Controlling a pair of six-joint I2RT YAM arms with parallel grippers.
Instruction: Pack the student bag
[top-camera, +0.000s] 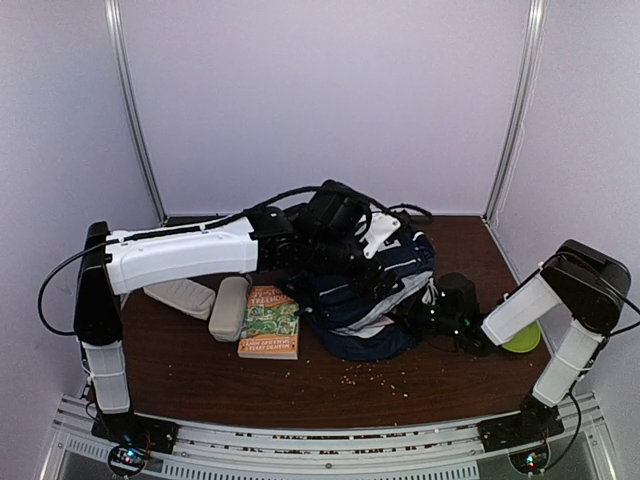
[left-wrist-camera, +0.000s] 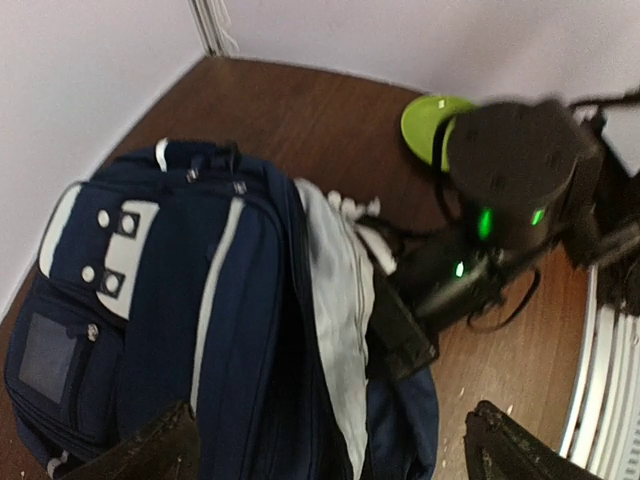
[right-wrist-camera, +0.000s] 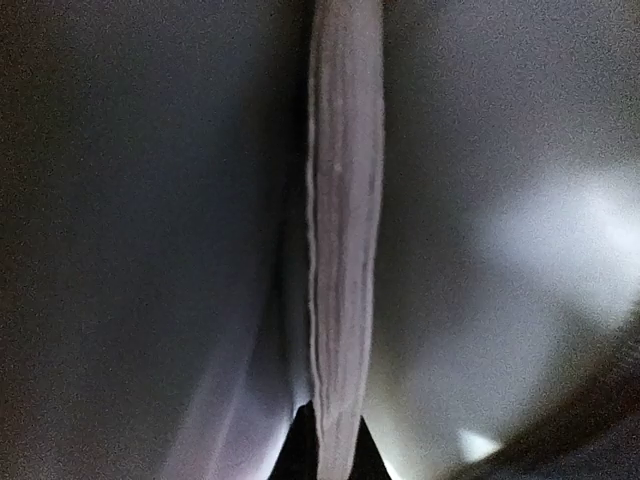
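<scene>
The navy backpack (top-camera: 360, 330) (left-wrist-camera: 180, 310) sits mid-table, its pale lining showing along the right side. Above it hangs my left gripper (top-camera: 370, 270), open, its fingertips at the bottom of the left wrist view with nothing held. My right gripper (top-camera: 415, 315) is pushed into the bag's right side, shut; the right wrist view is dim and close, with a pale strip (right-wrist-camera: 345, 200), apparently fabric, running down between the fingertips. Left of the bag lie an orange-green book (top-camera: 268, 330), a grey case (top-camera: 228, 310) and a pale pouch (top-camera: 175, 292).
A green plate (top-camera: 522, 338) (left-wrist-camera: 425, 115) lies at the right behind the right arm. Crumbs are scattered in front of the bag. The front of the table is otherwise clear.
</scene>
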